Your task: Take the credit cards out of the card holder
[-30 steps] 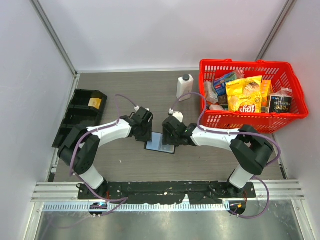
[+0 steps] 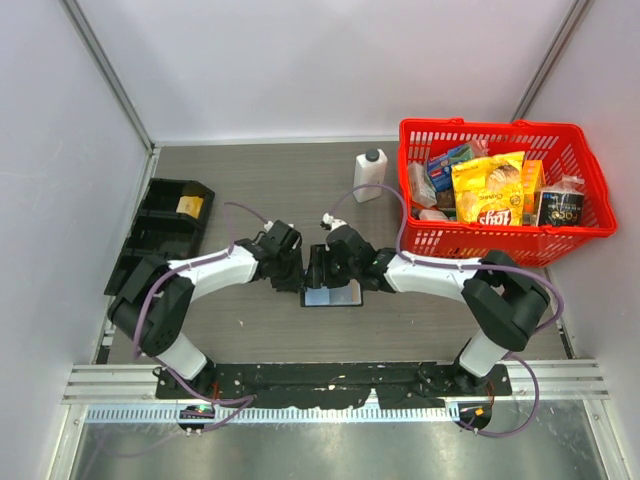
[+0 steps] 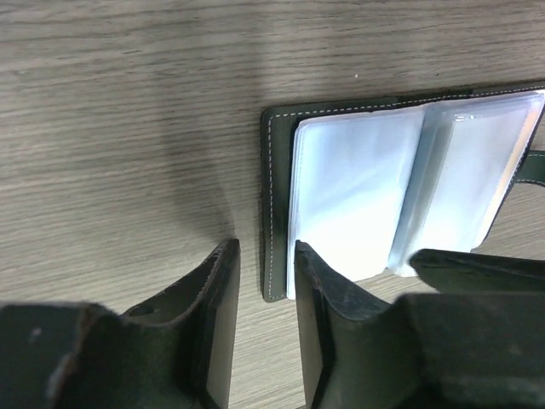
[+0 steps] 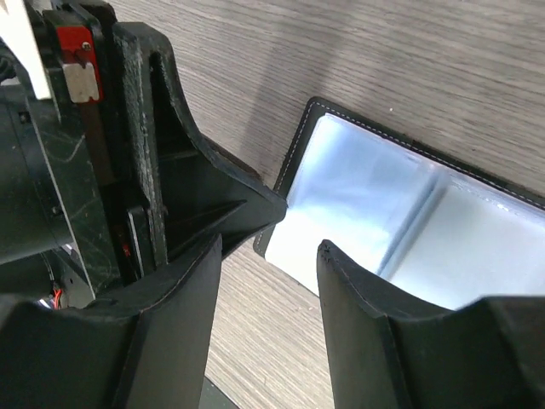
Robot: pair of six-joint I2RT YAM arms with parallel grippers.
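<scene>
The card holder [image 2: 332, 297] lies spread open on the table, dark-edged with white stitching and pale, clear-looking sleeves. In the left wrist view its left sleeve [image 3: 353, 187] and right sleeve [image 3: 481, 175] meet at a raised fold. My left gripper is part open at the holder's left border, one fingertip on either side of that border in view; whether it touches cannot be told. Over the holder's left part, my right gripper stands open with nothing between its fingers. In the right wrist view the left gripper's dark finger [image 4: 243, 200] covers part of the border. No separate card can be made out.
A red basket [image 2: 480, 240] of packaged goods stands at the right, with a white bottle [image 2: 369, 176] beside it. A black tray [image 2: 160, 225] is at the left. Both grippers are close together; the table behind them is clear.
The card holder has shifted slightly right and turned straighter. My right gripper has moved left over it, closer to the left gripper, which has shifted a little left.
</scene>
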